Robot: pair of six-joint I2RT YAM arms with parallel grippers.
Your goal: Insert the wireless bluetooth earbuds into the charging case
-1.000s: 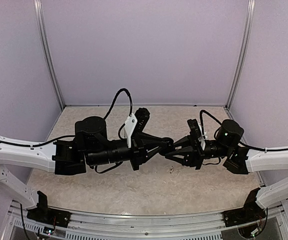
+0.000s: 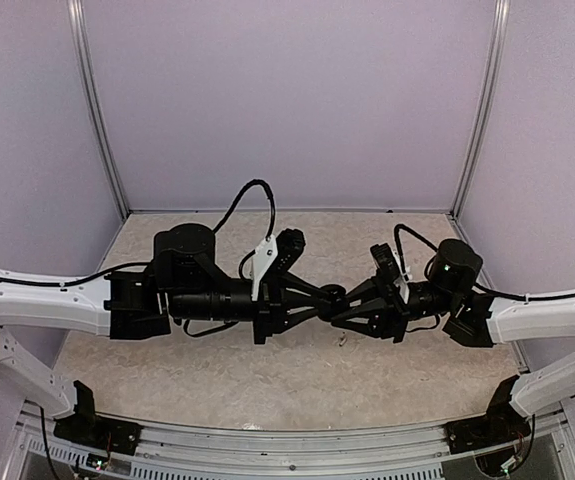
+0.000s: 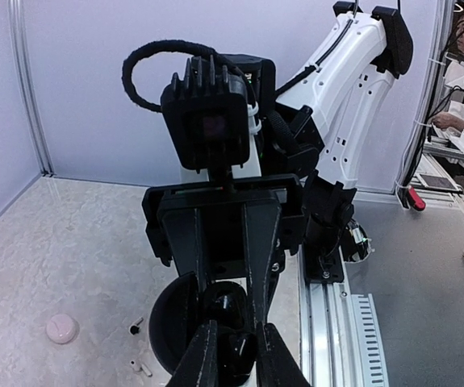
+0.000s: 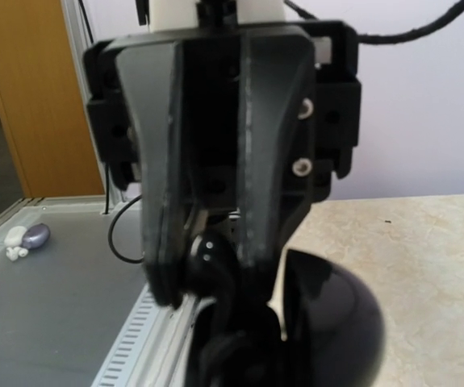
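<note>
The black charging case (image 2: pixel 333 300) is held above the table between my two grippers. Its rounded lid stands open, to the left in the left wrist view and to the right in the right wrist view. My right gripper is shut on the case body. Opposite, my left gripper reaches into the case area with its fingers apart. A glossy black piece, apparently an earbud (image 4: pixel 211 256), shows between the left fingers. Whether they touch it, and how it sits in the case, is hidden by dark overlap.
A pink round object (image 3: pixel 62 329) lies on the table. Near it are a small black-and-white piece (image 3: pixel 136 326) and small pale pieces (image 3: pixel 141 368). The table (image 2: pixel 217 380) is mostly clear around and below both grippers.
My left gripper has shifted slightly and levelled out, its wrist tilting a little. The right arm and the case have barely moved.
</note>
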